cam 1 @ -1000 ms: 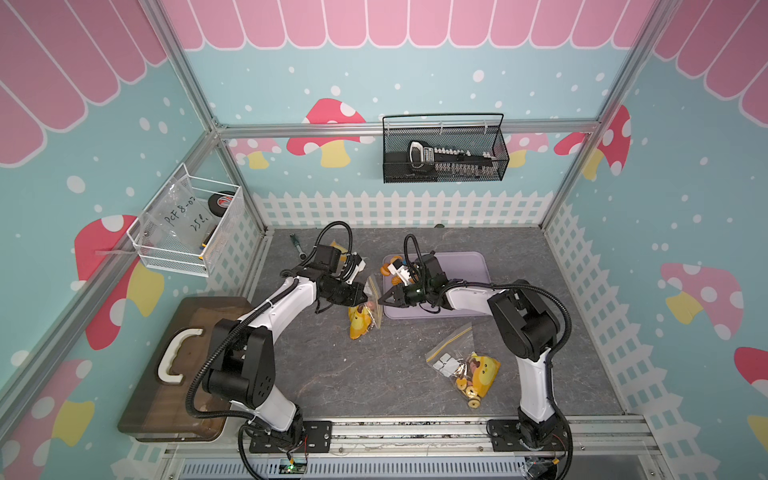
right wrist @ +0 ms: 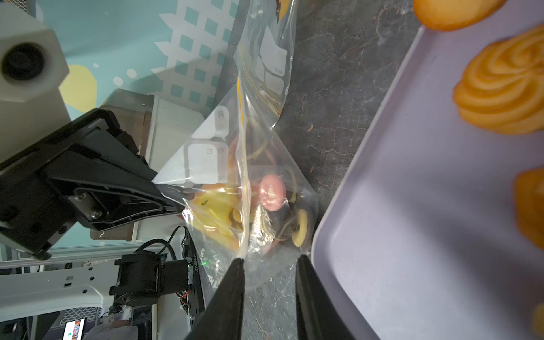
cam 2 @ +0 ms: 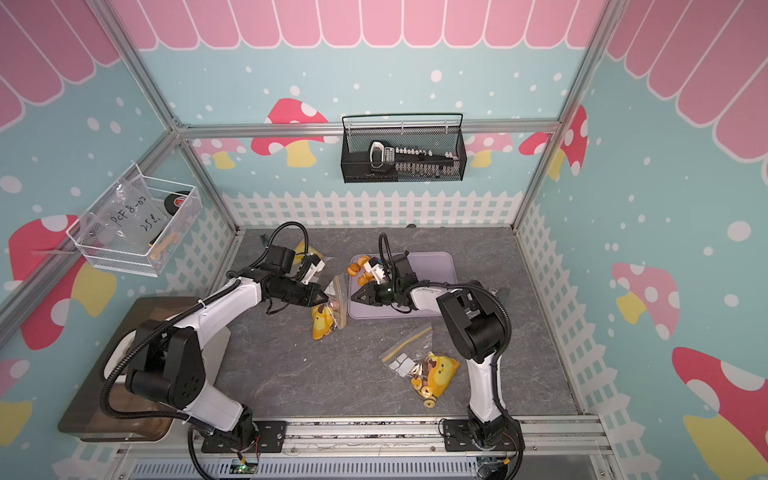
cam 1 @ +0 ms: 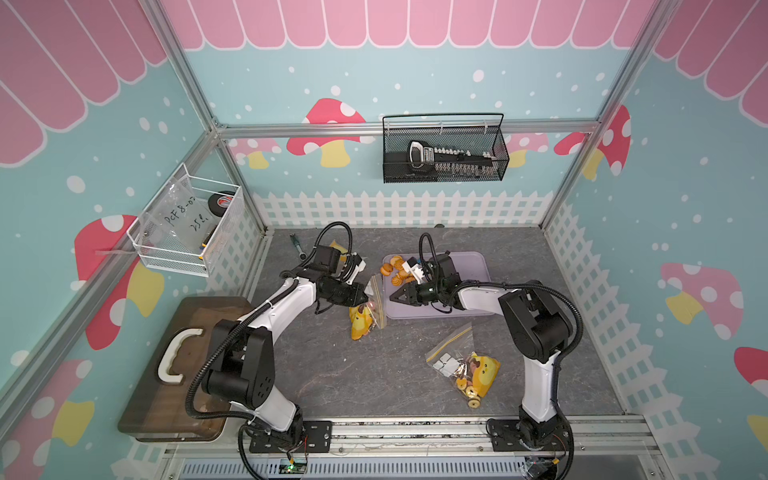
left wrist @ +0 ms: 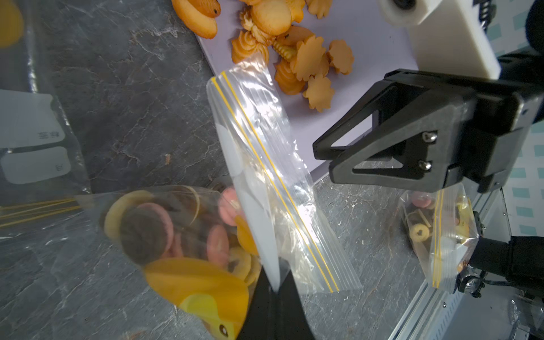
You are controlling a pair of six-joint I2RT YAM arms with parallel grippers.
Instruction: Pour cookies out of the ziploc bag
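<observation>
A clear ziploc bag of cookies with yellow print (cam 1: 361, 321) hangs at the tray's left side. My left gripper is shut on that bag's plastic near its zip mouth, which shows as two yellow lines. In the right wrist view the bag (right wrist: 272, 192) bulges with pink and ring-shaped cookies; whether its zip is parted I cannot tell. Over the lavender tray (cam 1: 472, 260), my right gripper stands open and empty, to the right of the bag and apart from it. Loose golden cookies (left wrist: 308, 56) lie in the tray's left part.
A second cookie bag (cam 1: 472, 372) lies on the table at the front right. Another bag (left wrist: 34, 130) is behind the left arm. A brown case with a white handle (cam 1: 180, 360) stands at the left. The front middle of the table is clear.
My right gripper has drawn back to the right, away from the bag's mouth, over the tray. The left arm stays in place with the bag, which has shifted only slightly.
</observation>
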